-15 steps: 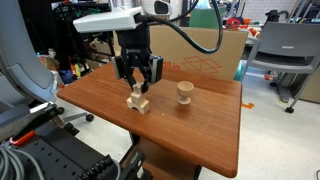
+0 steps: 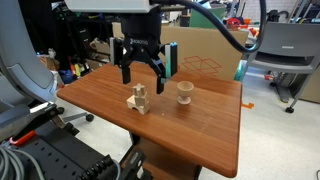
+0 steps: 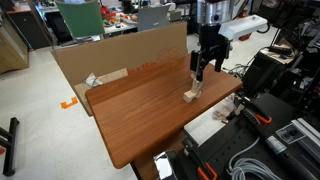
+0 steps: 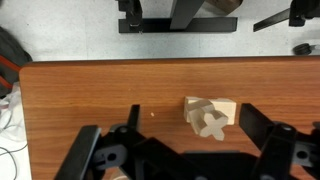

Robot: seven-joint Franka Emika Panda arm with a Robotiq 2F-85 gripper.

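Pale wooden pieces (image 2: 138,100) stand on the brown table, a low block with a narrower piece upright at it. From above, in the wrist view, the narrower piece shows a cross-shaped top (image 4: 208,121) beside the rectangular block (image 4: 229,108). My gripper (image 2: 143,82) is open above them, its two fingers spread wide and nothing between them. Seen from above, the pieces lie between the fingers, nearer the right one. A small pale cup (image 2: 185,92) stands on the table to the right in exterior view 1. In exterior view 2 the gripper partly crowds the pieces (image 3: 190,95).
The brown table (image 2: 205,127) has clear room to the right of the cup. A cardboard panel (image 3: 120,58) stands along one table edge. A grey chair (image 2: 285,45) is beyond the table.
The gripper has risen away from the wooden pieces, and its fingers now stand wide apart. The narrower piece looked tilted about a second ago and is upright now. The cup has not moved.
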